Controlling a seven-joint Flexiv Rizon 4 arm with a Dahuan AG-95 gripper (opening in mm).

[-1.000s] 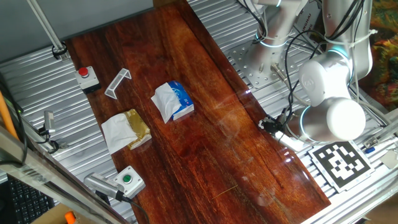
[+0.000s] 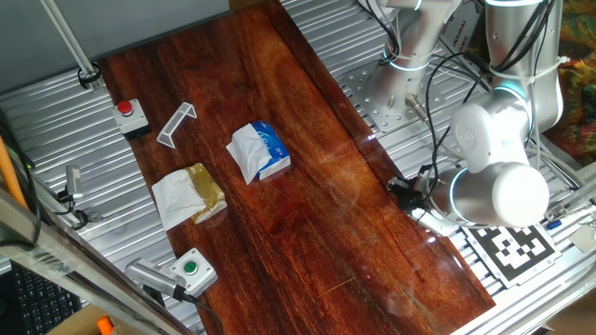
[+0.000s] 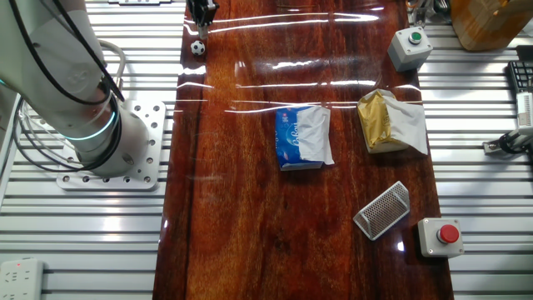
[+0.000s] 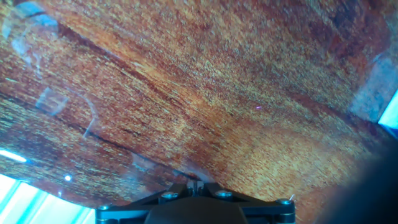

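My gripper (image 2: 406, 194) hangs over the robot-side edge of the glossy brown table. In the wrist view its dark fingers (image 4: 180, 189) come together at the bottom of the picture, with nothing visible between them. Exterior view 2 shows a small black-and-white ball (image 3: 198, 47) just by the fingertips; whether they touch cannot be told. A blue and white tissue pack (image 2: 261, 151) lies mid-table, well away from the gripper. Beyond it is a gold and white tissue pack (image 2: 190, 195). A white perforated bracket (image 3: 383, 210) rests near the far edge.
A red button box (image 2: 131, 119) and a green button box (image 2: 193, 272) sit along the far edge. Beside the table, a black-and-white marker board (image 2: 510, 249) lies near the arm. Bare wood separates my gripper from the tissue packs.
The arm's wrist and gripper have shifted slightly toward the bottom of exterior view 1. The packs, bracket and button boxes have stayed put.
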